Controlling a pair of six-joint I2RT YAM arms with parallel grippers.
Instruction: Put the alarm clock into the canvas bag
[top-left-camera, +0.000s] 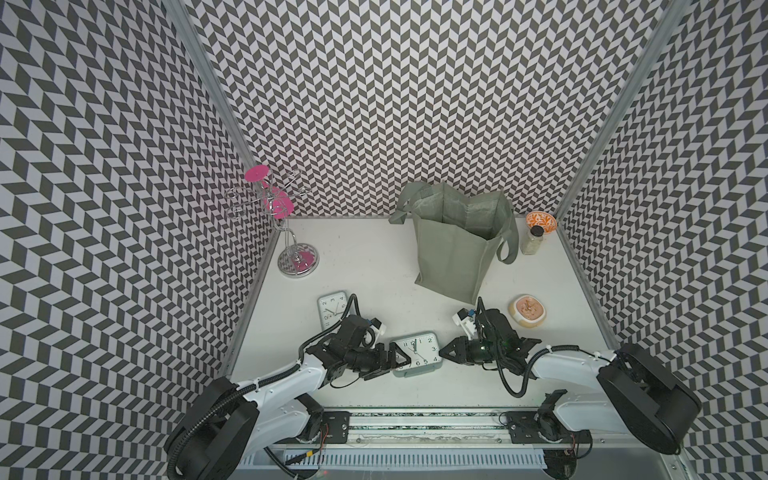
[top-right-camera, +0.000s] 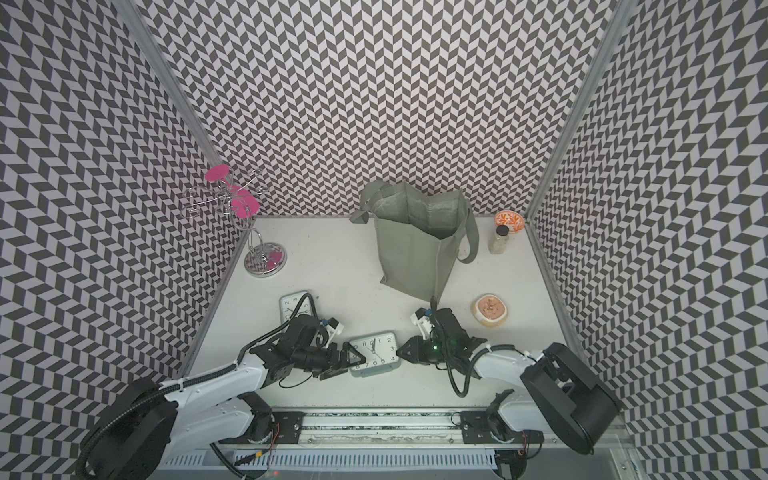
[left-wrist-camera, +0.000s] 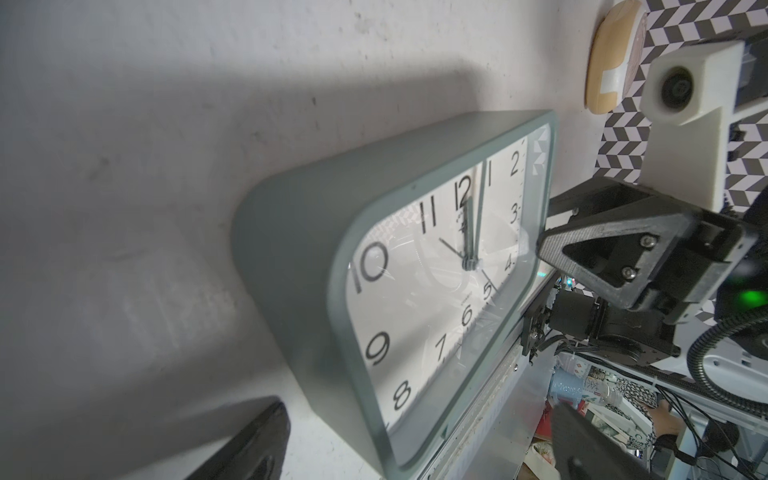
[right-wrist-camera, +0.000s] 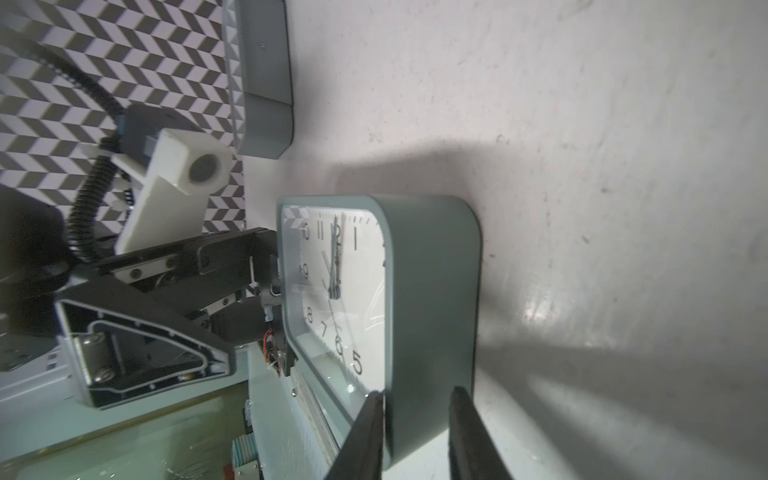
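Observation:
A pale green square alarm clock (top-left-camera: 417, 352) (left-wrist-camera: 400, 184) (right-wrist-camera: 432, 304) lies near the front middle of the table, between my two grippers. My left gripper (top-left-camera: 397, 357) is open at the clock's left end, with its blurred fingertips near that end in the left wrist view. My right gripper (top-left-camera: 450, 349) is at the right end, its fingertips close to the clock's side; whether it grips the clock is unclear. The olive canvas bag (top-left-camera: 452, 260) (top-right-camera: 408, 264) stands open behind them, right of centre.
A second clock (top-left-camera: 332, 308) lies at the left. Behind it stands a pink-and-chrome ornament (top-left-camera: 297, 260). At the right are a round peach item (top-left-camera: 528, 310), a jar (top-left-camera: 532, 241) and an orange patterned bowl (top-left-camera: 541, 220). The middle left is clear.

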